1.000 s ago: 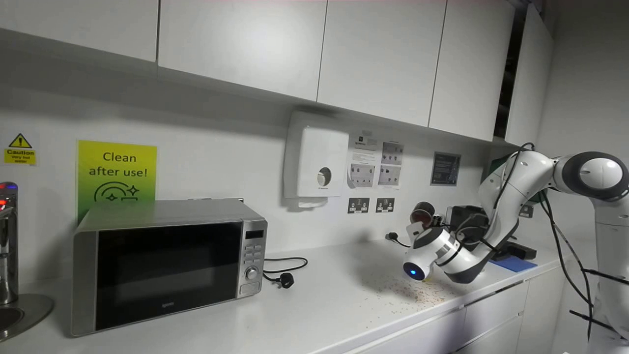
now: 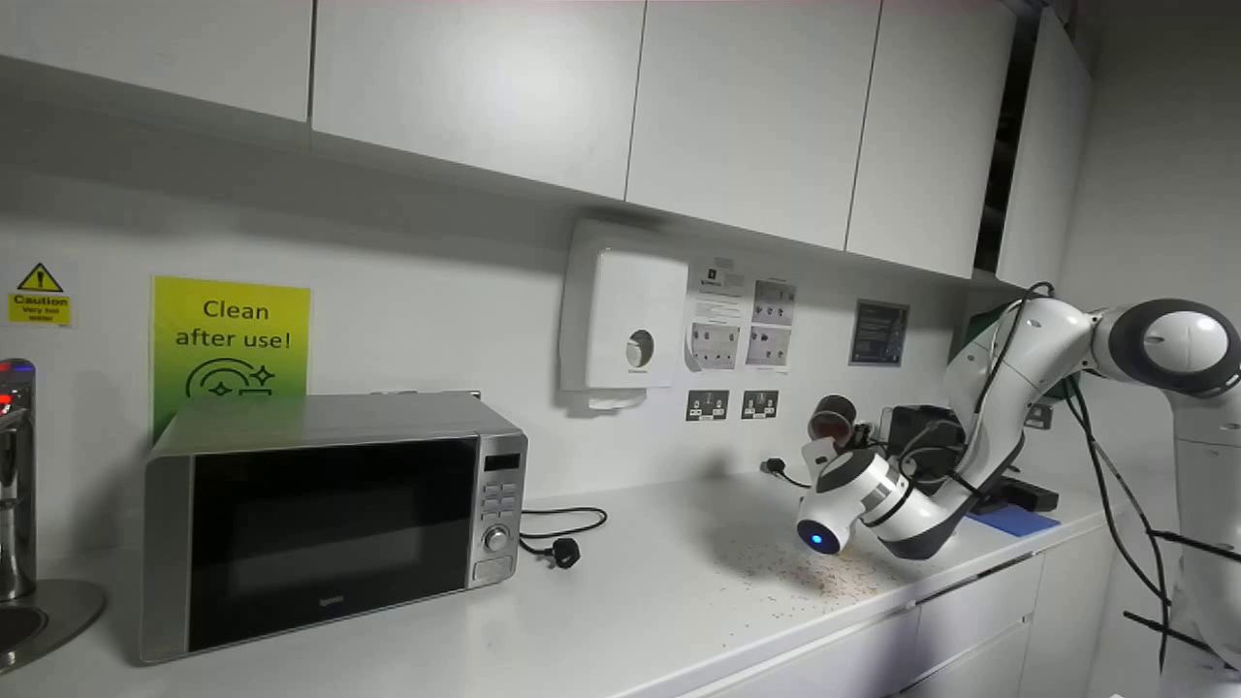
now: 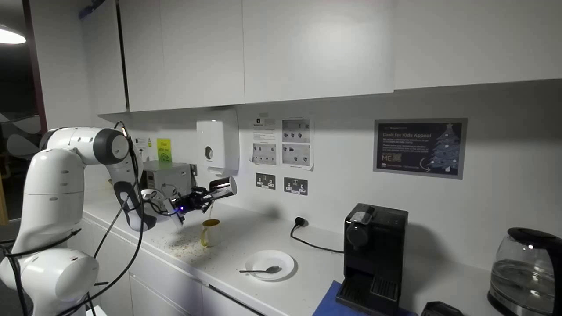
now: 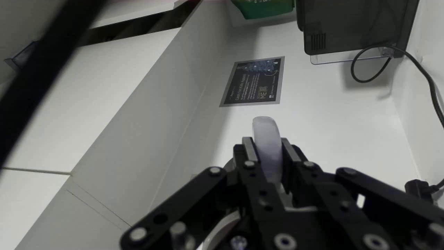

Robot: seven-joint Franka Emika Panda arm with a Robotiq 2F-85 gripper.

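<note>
My gripper is shut on the pale handle [image 4: 267, 141] of a dark cylindrical container. That container [image 3: 223, 187] is held tipped well over above the counter in exterior view 2; exterior view 1 shows its round mouth [image 2: 832, 421] with something reddish inside. Below it stands an upright mug [image 3: 212, 236] with a yellow inside and handle. A thin pale streak [image 3: 211, 210] runs down between container and mug. Small crumbs or grains [image 2: 832, 578] lie scattered on the counter around there. How full the mug is cannot be seen.
A white plate [image 3: 259, 259] with a spoon [image 3: 271, 269] lies beside the mug. Farther along are a black coffee machine [image 3: 375, 253] and a glass kettle [image 3: 521, 274]. The microwave [image 2: 337, 523] stands at the other end, with clear counter between.
My wrist and the tipped container have shifted or turned only very slightly. The rest of the arm and the counter look the same.
</note>
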